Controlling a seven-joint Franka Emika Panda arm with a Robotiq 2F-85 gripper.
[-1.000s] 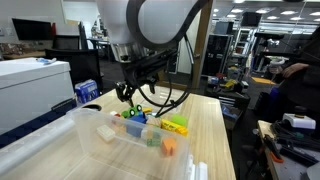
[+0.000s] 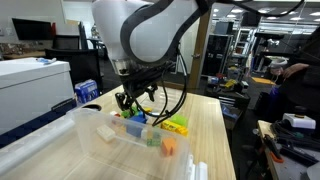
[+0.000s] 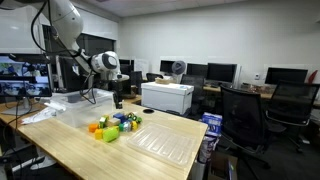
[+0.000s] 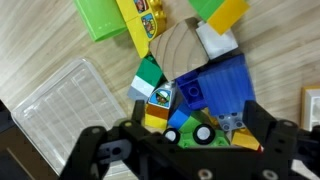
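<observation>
My gripper is open above a pile of toy blocks, with no block held between its fingers. In the wrist view a blue block (image 4: 228, 82) lies ahead of the right finger, beside a round wooden piece (image 4: 178, 48). Small coloured pieces, among them a green block with wheels, crowd the space between the fingers. A yellow studded piece (image 4: 145, 24) and a green block (image 4: 98, 15) lie farther up. To the left is a clear plastic bin (image 4: 58, 98). Exterior view 1 shows the gripper (image 2: 135, 98) behind that bin, its tips partly hidden.
A pale flat tray (image 3: 165, 143) lies on the table to one side of the blocks in exterior view 2. A white box (image 3: 167, 96) stands behind. Bare wooden tabletop (image 3: 105, 157) shows nearer that camera.
In exterior view 1 the arm has moved slightly down over the last second. The bin and the visible blocks look unmoved.
</observation>
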